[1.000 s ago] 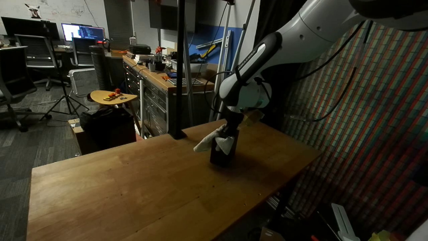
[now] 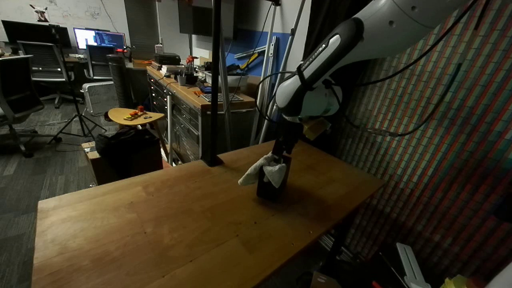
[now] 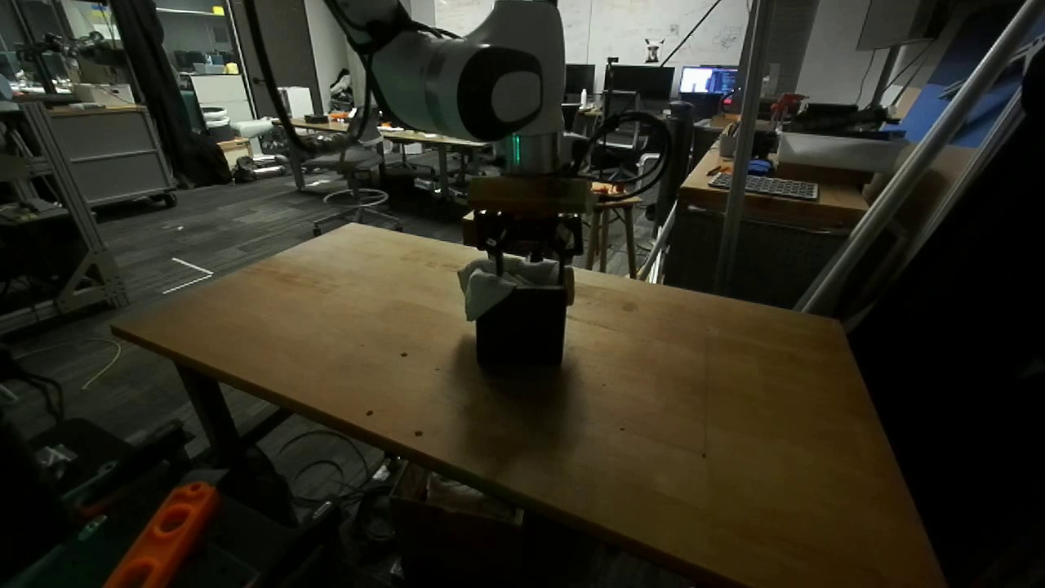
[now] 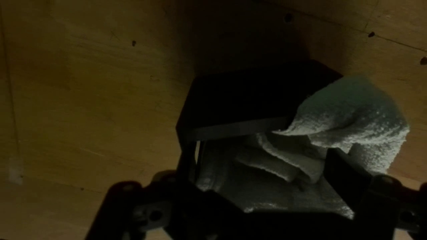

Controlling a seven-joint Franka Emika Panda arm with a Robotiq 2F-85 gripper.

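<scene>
A black open-topped box stands on the wooden table, and a whitish towel lies bunched inside it. Part of the towel hangs over the rim. My gripper points down at the box opening, its fingers apart. In the wrist view one finger is close against the left wall of the box; the picture is too dark to tell which side of that wall it is on. The other finger reaches over the towel at the right. Dark shadow hides the lower part of the box's inside.
The wooden table is bare around the box, with wide free room on its surface. A black upright post stands at the table's far edge. A workbench with clutter lies beyond, and a patterned curtain hangs beside the table.
In exterior view 1 the arm has shifted to the right and the gripper sits slightly higher over the box. The box and towel have also moved a little to the right.
</scene>
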